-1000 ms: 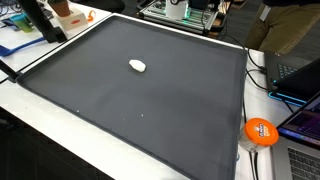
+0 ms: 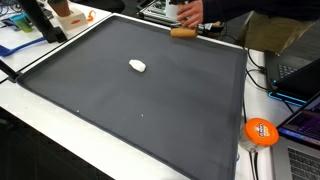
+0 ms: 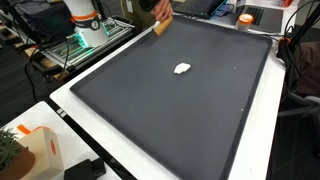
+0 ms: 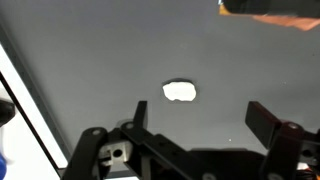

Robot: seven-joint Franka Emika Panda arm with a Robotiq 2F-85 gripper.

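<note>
A small white object [image 2: 137, 65] lies alone on the dark grey mat; exterior view 2 shows the same white piece [image 3: 182, 68]. Seen from above in the wrist view, the white object [image 4: 179, 91] is a little beyond my gripper. The fingers stand wide apart and hold nothing. A tan, block-like object [image 2: 183, 32] is at the mat's back edge, below a person's hand [image 2: 190, 12]. Exterior view 2 also shows that tan object [image 3: 162, 26]. My gripper cannot be made out clearly in the exterior views.
The grey mat [image 2: 150, 110] is otherwise mostly clear. An orange-lidded tub [image 2: 261, 132] and a laptop [image 2: 303, 160] stand off its right side. In exterior view 2, a potted plant [image 3: 12, 150] sits near the front left corner.
A person's hand and dark sleeve have come in at the top right, and the tan object now appears at the mat's back edge. The white object has not moved.
</note>
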